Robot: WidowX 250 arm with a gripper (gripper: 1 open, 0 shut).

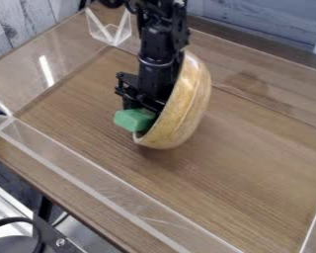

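Observation:
In the camera view my black gripper (pixel 141 94) reaches down from the top centre and is shut on a green block (pixel 133 121). The block sits at the lower left edge of a tan, rounded bowl-like object (pixel 186 104), which is held tilted on its side in the gripper. The fingertips are mostly hidden by the block and the bowl's rim.
The wooden table (pixel 227 188) is clear to the right and front. A transparent plastic piece (pixel 108 30) stands at the back left. Black cables and parts lie at the lower left edge.

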